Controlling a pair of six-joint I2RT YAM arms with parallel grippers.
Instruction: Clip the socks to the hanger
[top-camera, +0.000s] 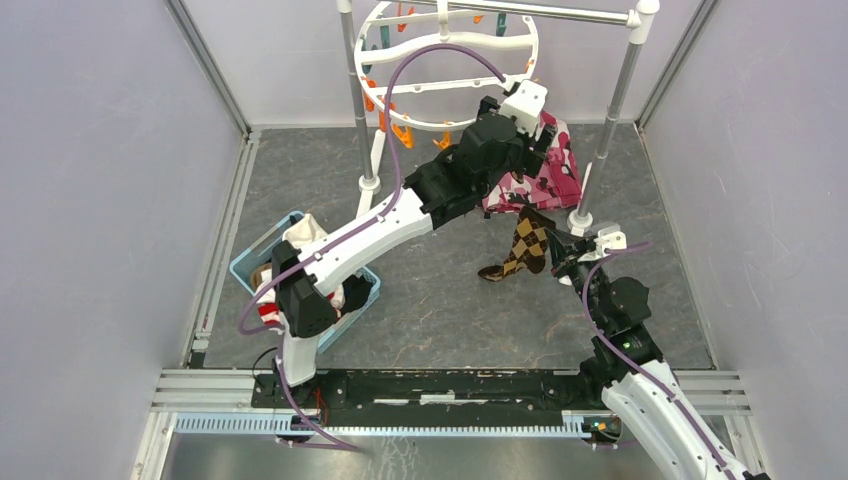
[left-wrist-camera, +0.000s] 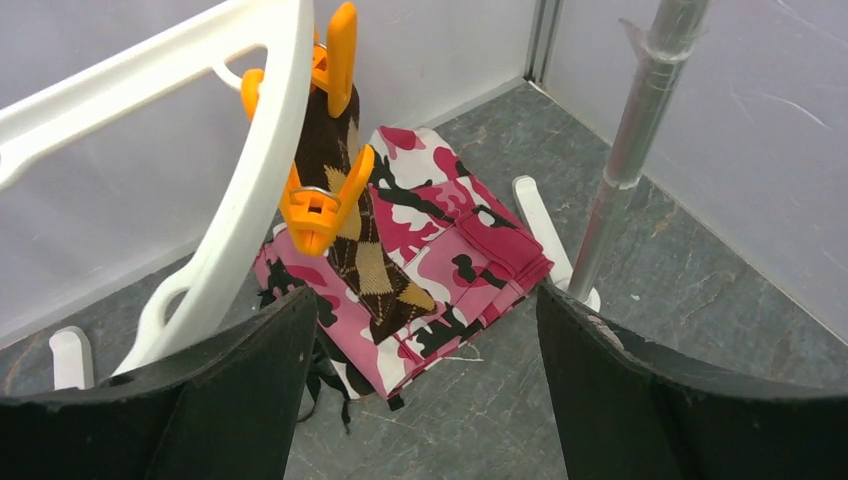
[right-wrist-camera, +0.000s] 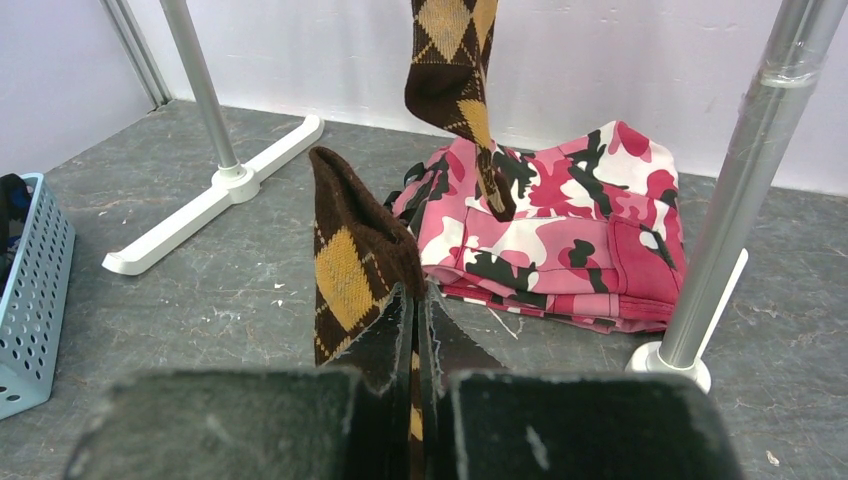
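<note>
The white round hanger (top-camera: 445, 41) hangs from the rail, with orange clips (top-camera: 402, 135) around its ring. In the left wrist view, a brown and yellow argyle sock (left-wrist-camera: 365, 265) hangs beneath an orange clip (left-wrist-camera: 341, 60) at the ring. A second orange clip (left-wrist-camera: 314, 212) overlaps that sock in view. Close to the ring's right side, my left gripper stands open with nothing between its fingers. Low on the right, my right gripper is shut on another argyle sock (right-wrist-camera: 342, 270), which droops to the left (top-camera: 527, 243).
A folded pink camouflage cloth (top-camera: 548, 180) lies on the floor behind. The blue basket (top-camera: 240, 268) with socks stands at left. The stand's right pole (top-camera: 607, 125) rises near both grippers. Floor between basket and right gripper is clear.
</note>
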